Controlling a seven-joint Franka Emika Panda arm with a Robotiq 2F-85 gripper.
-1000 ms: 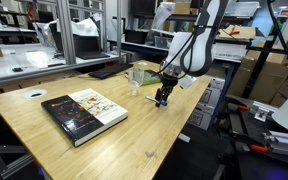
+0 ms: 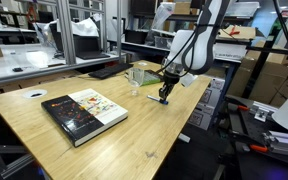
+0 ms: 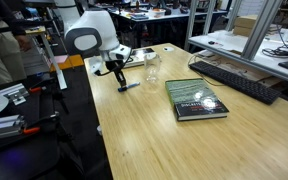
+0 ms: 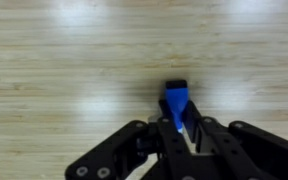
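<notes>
A blue marker-like stick with a dark end (image 4: 177, 98) shows between the black fingers in the wrist view. My gripper is shut on it, just above the pale wooden table (image 4: 54, 75). From outside, the gripper (image 2: 164, 98) is low over the table's right part, about midway back. A slim bluish piece (image 2: 154, 98) shows beside the fingertips; in the other exterior view this piece (image 3: 133, 85) sits to the right of the gripper (image 3: 122, 88). Whether it is part of the held stick, I cannot tell.
A clear glass jar (image 3: 152, 66) stands behind the gripper. A thick book (image 2: 85, 117) lies with its dark spine facing out, on the table's front left. A black keyboard (image 3: 240, 80) lies farther back. The table's front half is mostly bare.
Compared with one second ago, the gripper sits slightly higher and a little to the right in exterior view 1. Little differs from a second ago.
</notes>
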